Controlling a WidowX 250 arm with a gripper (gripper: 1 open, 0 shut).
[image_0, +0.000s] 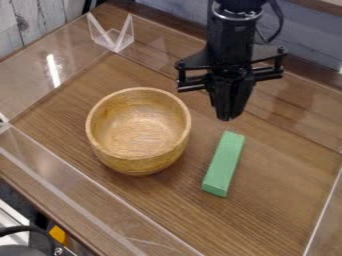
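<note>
My black gripper hangs in the upper middle of the camera view, above and behind a green rectangular block lying on the wooden table. Its fingers point down, and whether they are open or shut is hard to tell. A round yellow-tan bowl sits left of the block, below and left of the gripper.
The wooden table is clear to the right and front. A clear, V-shaped plastic object stands at the back left. Pale edges border the table at back and right, and a black cable runs at the lower left.
</note>
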